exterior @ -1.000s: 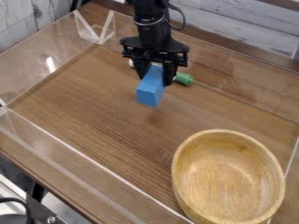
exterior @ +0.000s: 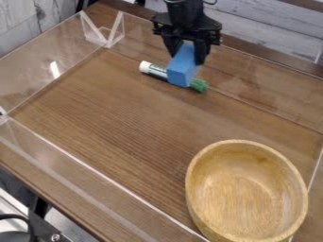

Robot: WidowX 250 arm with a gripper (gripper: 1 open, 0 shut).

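Note:
The black gripper (exterior: 186, 38) is at the top middle of the camera view, shut on a light blue block (exterior: 182, 66) that hangs below it. Behind and partly under the block lies a white-and-green cylinder (exterior: 154, 69), its green end showing to the right. The fingertips are dark and hard to make out in detail.
A large yellow oval bowl (exterior: 246, 194) stands at the bottom right. The middle and left of the wooden table (exterior: 108, 128) are clear. Clear plastic walls run along the left, and a white panel borders the back.
The gripper has moved away toward the back of the table and slightly right, carrying the blue block over beside the white-and-green cylinder.

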